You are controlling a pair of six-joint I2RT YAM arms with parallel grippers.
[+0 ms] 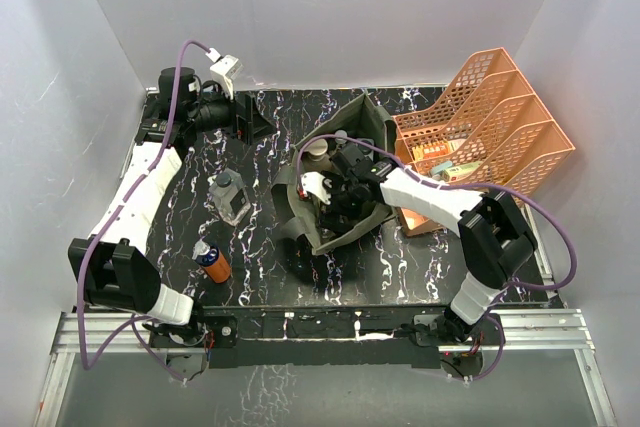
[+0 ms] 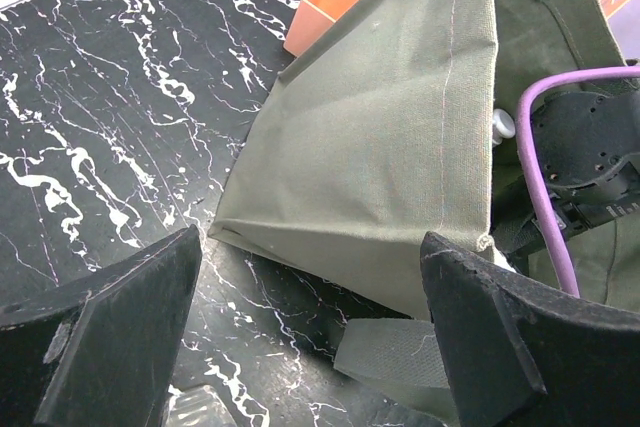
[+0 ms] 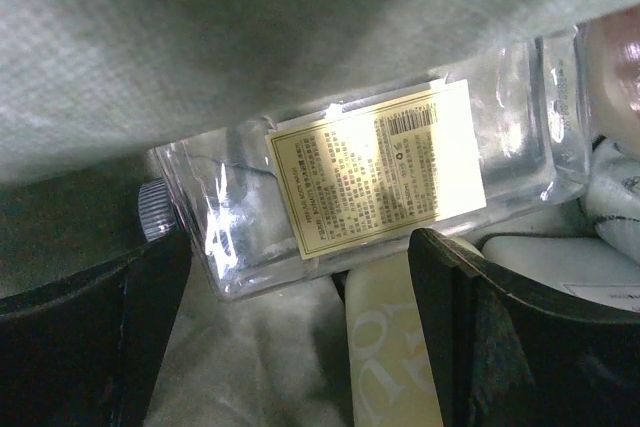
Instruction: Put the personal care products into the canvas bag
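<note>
The olive canvas bag (image 1: 355, 112) stands open mid-table. My right gripper is down inside it, open, over a clear bottle with a printed label (image 3: 375, 167) lying on its side under a fold of fabric, with a cream-coloured item (image 3: 392, 332) beside it. My left gripper hangs open left of the bag, nothing between its fingers. A clear bottle (image 1: 230, 197) and an orange bottle with a silver top (image 1: 212, 262) are on the table left of the bag.
An orange divided organiser (image 1: 510, 117) holding small packages stands right of the bag. Dark marble table (image 1: 260, 247) is clear around the two loose bottles.
</note>
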